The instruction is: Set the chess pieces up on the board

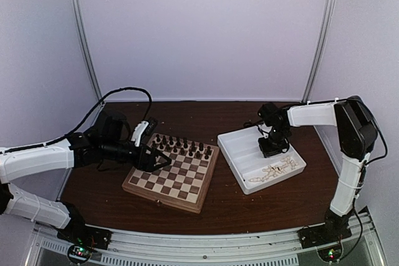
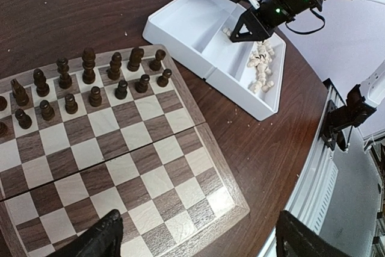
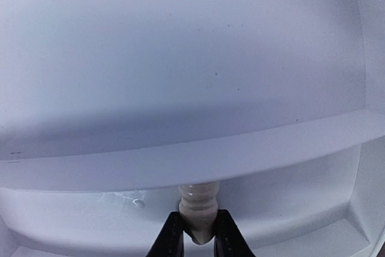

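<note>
The wooden chessboard (image 1: 168, 188) holds dark pieces (image 2: 88, 64) standing in two rows along one side; its other squares in view are bare. My left gripper (image 1: 156, 160) hangs over the board's left part, open and empty. My right gripper (image 1: 271, 151) is down inside the white tray (image 1: 237, 166), shut on a white piece (image 3: 198, 209), seen upright between its fingertips in the right wrist view, beside a divider. Other white pieces (image 2: 261, 64) lie loose in the tray's near compartment.
Dark wood table (image 1: 268, 210) is clear in front of the board and tray and behind the board. Pale walls enclose the workspace at the back and sides.
</note>
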